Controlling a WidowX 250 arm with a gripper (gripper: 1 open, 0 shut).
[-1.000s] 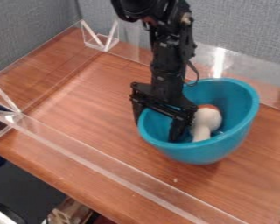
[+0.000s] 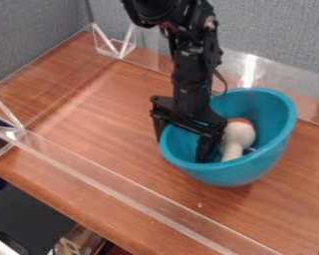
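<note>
A teal bowl (image 2: 254, 169) stands on the wooden table at the right. Inside it lies a pale round object with a tan end (image 2: 237, 134). My black gripper (image 2: 206, 149) reaches down from above into the bowl's left side, beside the pale object. Its fingers are dark against each other and partly hidden by the bowl, so their spacing is hard to see; I cannot make out anything held between them.
The wooden table (image 2: 109, 139) is clear at the left and middle. Clear low walls with white corner brackets (image 2: 117, 42) edge it. Grey panels stand behind. A dark gap with some clutter lies below at the lower left.
</note>
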